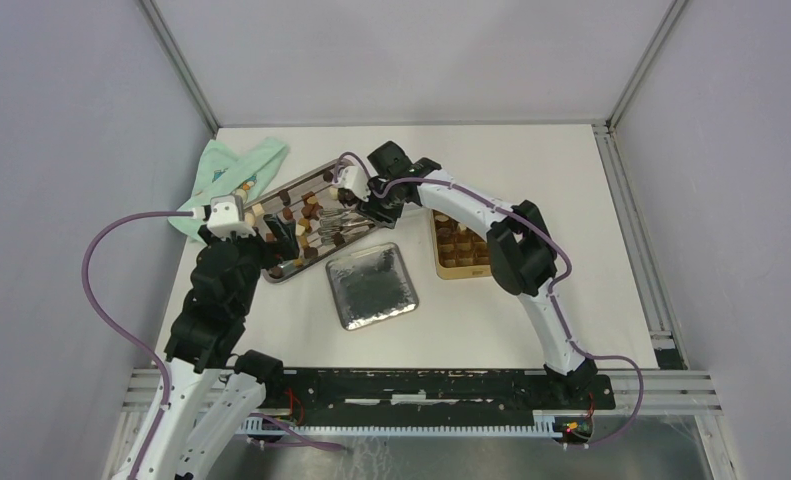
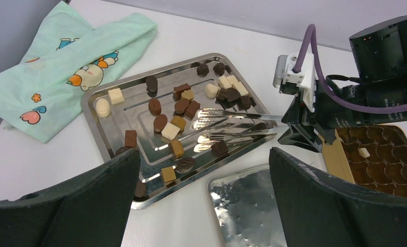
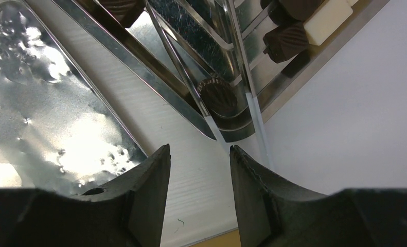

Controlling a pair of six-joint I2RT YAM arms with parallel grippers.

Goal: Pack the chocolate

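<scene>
A steel tray (image 2: 108, 146) of assorted dark, milk and white chocolates holds a pair of metal tongs (image 2: 211, 116), their handles over its right side. My right gripper is over the tray's right edge beside two tong shafts, fingers part open, nothing visible between their tips. My left gripper stands open at the tray's left end, nothing between its fingers. A gold box (image 1: 471, 271) with brown compartments lies to the right, partly under the right arm; a small pale piece (image 2: 364, 153) sits in one compartment.
An empty silver plate (image 1: 373, 285) lies in front of the tray. A mint cloth (image 2: 47, 87) with duck prints lies behind left. The table's front middle and far right are clear.
</scene>
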